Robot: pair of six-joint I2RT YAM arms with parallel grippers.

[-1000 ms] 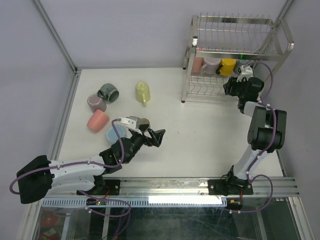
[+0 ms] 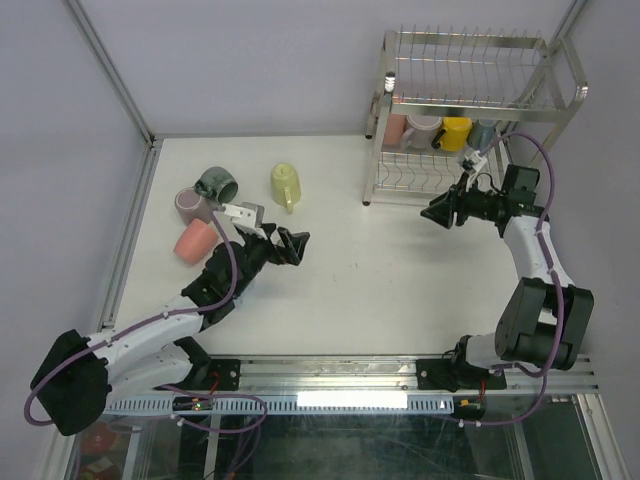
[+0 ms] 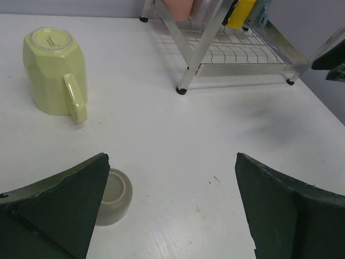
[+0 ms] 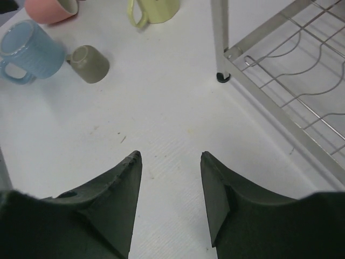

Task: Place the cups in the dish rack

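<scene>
On the rack's lower shelf stand a pink cup, a pale mug, a yellow mug and a blue-grey cup. Loose on the table are a green mug, a dark grey-green cup, a mauve cup and a pink cup. A small grey-green cup and a light-blue mug are mostly hidden from above by the left arm. My left gripper is open above the table, empty. Open and empty too, my right gripper hangs in front of the rack.
Bare tabletop spreads between the two arms. The rack's front leg meets the table, and its upper shelf overhangs the stored cups. A metal rail borders the front edge.
My right gripper has backed away from the rack toward the front and left. The left gripper has shifted left, now covering the small grey-green cup and light-blue mug from above.
</scene>
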